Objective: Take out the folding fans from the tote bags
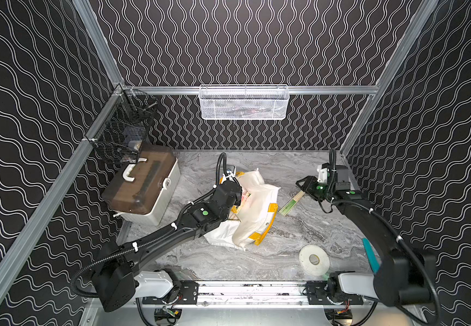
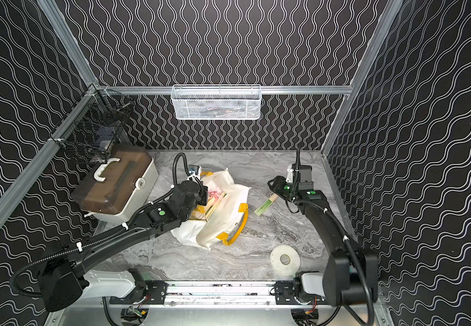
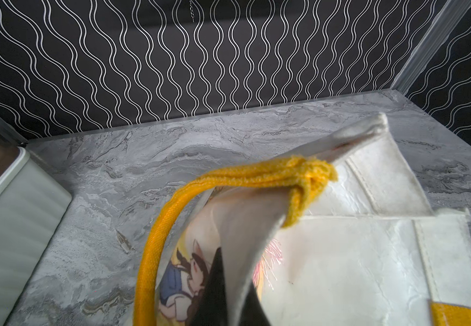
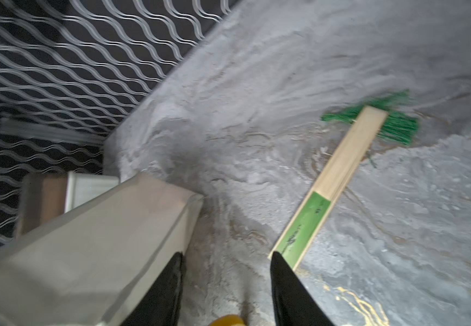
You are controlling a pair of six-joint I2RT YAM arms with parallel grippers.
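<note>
A white tote bag (image 1: 257,206) with yellow handles lies mouth-open mid-table. My left gripper is shut on its rim, beside the handle's knot. Inside the bag, a wooden folding fan (image 2: 217,205) and a pink tassel (image 3: 270,260) show, partly hidden by the cloth. On the marble right of the bag lies a closed folding fan (image 4: 330,184) with a green end and green tassel. Above the table near this fan, my right gripper stands open, nothing between its fingers; the fan lies to their right in the right wrist view.
A white case with a brown lid (image 1: 145,179) stands left of the bag. A white disc (image 1: 314,259) lies at the front right. A white mesh basket (image 1: 244,103) hangs on the back rail. The table behind the bag is clear.
</note>
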